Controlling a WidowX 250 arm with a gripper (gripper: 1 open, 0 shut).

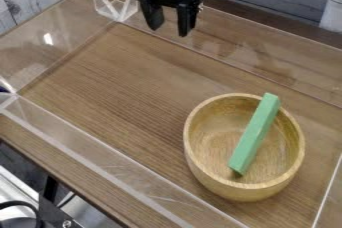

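A tan wooden bowl [214,157] sits on the lower right of the table, with a long green block [255,132] lying tilted inside it. My black gripper [170,20] hangs at the top centre, over the back of the table and well away from the bowl. Its two dark fingers stand apart, with nothing visible between them.
The middle and left of the wooden table [107,92] are clear. Clear plastic brackets show at the back left. A white cylinder [333,10] stands at the back right corner.
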